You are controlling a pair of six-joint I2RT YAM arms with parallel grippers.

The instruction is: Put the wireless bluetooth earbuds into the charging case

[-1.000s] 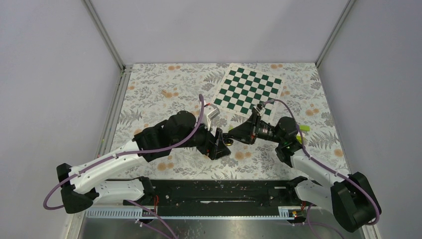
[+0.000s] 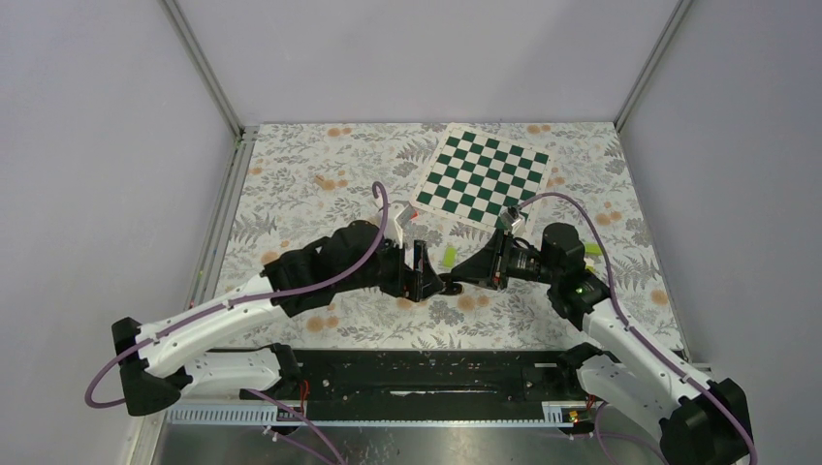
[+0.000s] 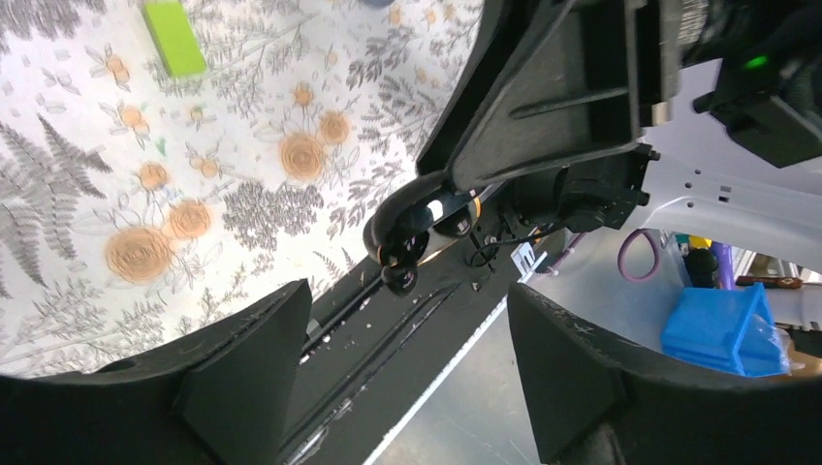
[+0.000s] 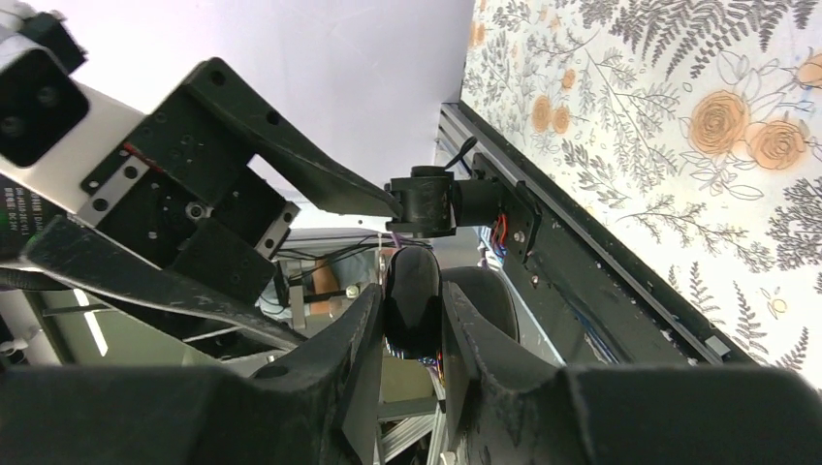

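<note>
My right gripper [image 2: 465, 276] is shut on the black charging case; in the right wrist view the glossy case [image 4: 412, 300] sits between its fingertips. A small dark rounded piece [image 3: 399, 276], possibly an earbud, is at the case's lower end in the left wrist view. My left gripper faces that end with its fingers parted and nothing between them. In the top view the two grippers meet at the middle front of the table, partly hiding the case.
A green-and-white checkered board [image 2: 482, 170] lies at the back of the floral table [image 2: 291, 174]. Green blocks [image 3: 174, 39] lie near the middle and right. The table's dark front edge runs beneath the grippers.
The right arm has shifted right and toward the front with the case over the last second. The left gripper has moved slightly back from its earlier, lower-right position.
</note>
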